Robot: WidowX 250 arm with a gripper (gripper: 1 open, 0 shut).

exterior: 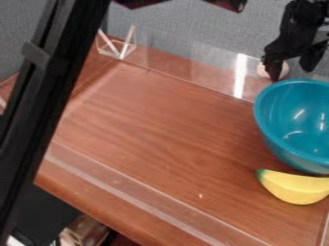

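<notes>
My black gripper (290,60) is at the top right, open, its dark fingers pointing down just behind a teal bowl (293,125). A small pale rounded object (267,70) sits at or just behind the fingers; whether it touches them I cannot tell. A yellow toy banana (293,188) lies in front of the bowl at the right edge of the wooden table (154,144).
A clear panel with a white angular frame (115,43) stands along the back. A black post (41,86) crosses the left side. The middle and left of the tabletop are clear.
</notes>
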